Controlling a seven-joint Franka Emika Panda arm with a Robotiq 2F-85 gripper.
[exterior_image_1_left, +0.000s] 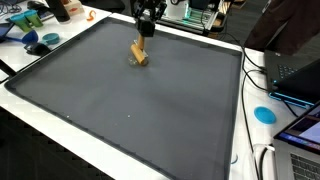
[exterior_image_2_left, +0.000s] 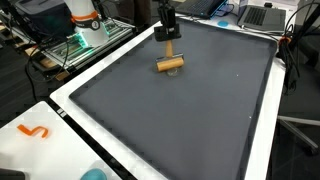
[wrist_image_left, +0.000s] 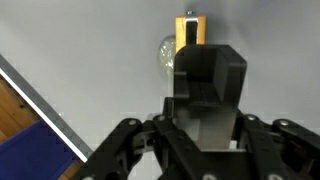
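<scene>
A wooden mallet-like tool (exterior_image_2_left: 170, 65) has a rounded head low over the grey board and a short upright handle (exterior_image_2_left: 169, 47). My gripper (exterior_image_2_left: 168, 38) is shut on the top of that handle, directly above the head. In exterior view 1 the wooden piece (exterior_image_1_left: 139, 53) hangs beneath the gripper (exterior_image_1_left: 145, 34). Close beside the head lies a small clear round disc (wrist_image_left: 167, 54), partly covered by the wood in exterior view 1. From the wrist, dark fingers (wrist_image_left: 205, 70) hide most of the tool, leaving one end of the wood (wrist_image_left: 190, 32) visible. Whether head and disc touch, I cannot tell.
The grey board (exterior_image_1_left: 130, 105) is otherwise bare, with broad free room toward the front and right. A blue round lid (exterior_image_1_left: 265, 115) and laptops lie outside its right edge. Bowls and tools (exterior_image_1_left: 38, 48) crowd the far left.
</scene>
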